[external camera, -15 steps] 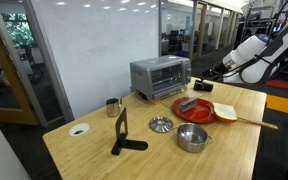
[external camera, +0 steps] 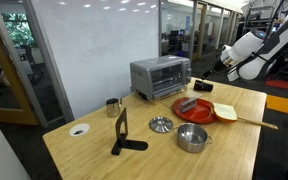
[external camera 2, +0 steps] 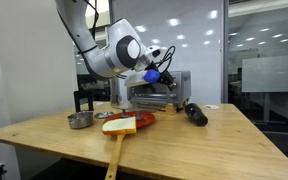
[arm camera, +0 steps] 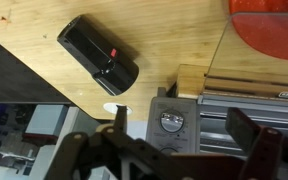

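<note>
My gripper stands open in the wrist view, its dark fingers (arm camera: 129, 150) wide apart. Between and below them shows the silver toaster oven (arm camera: 172, 145) with its round knob; nothing looks gripped. A black cylindrical object (arm camera: 97, 50) lies on the table, up and left of the fingers and apart from them. It also shows as a black object (external camera 2: 195, 114) right of the oven in exterior view 2. There the white arm reaches over the table, with the gripper (external camera 2: 168, 80) above the tabletop in front of the oven.
A red plate (external camera: 189, 115) lies before the oven, with a wooden-handled spatula (external camera 2: 114, 160) near it. A steel pot (external camera: 192, 138), a lid (external camera: 161, 124) and a black stand (external camera: 124, 135) occupy the nearer side. Bare table (external camera 2: 229, 145) stretches right of the plate.
In exterior view 1 the arm has shifted slightly at the far right end of the table. The objects on the table show no visible movement.
</note>
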